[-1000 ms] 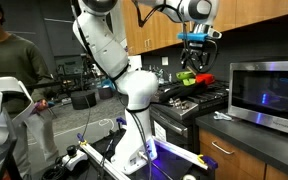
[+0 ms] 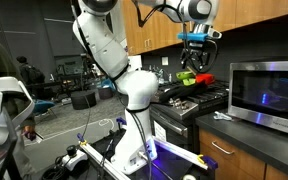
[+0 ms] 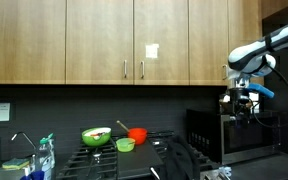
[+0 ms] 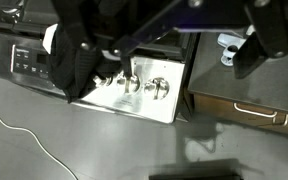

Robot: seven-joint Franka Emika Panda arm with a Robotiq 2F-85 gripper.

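My gripper hangs high over the front of the counter, its two dark fingers wide apart in the wrist view. Nothing shows between them except the stove front and counter edge far below. Exterior view 1 shows the gripper in front of the upper cabinets, and exterior view 2 has it at the right, before the microwave. On the stove are a green pan, a red pot and a smaller green pot. A dark cloth drapes over the stove's front.
Stove knobs line the silver front panel. A small metal object lies on the counter right of the stove. Bottles stand by the sink at the left. Wooden cabinets hang above.
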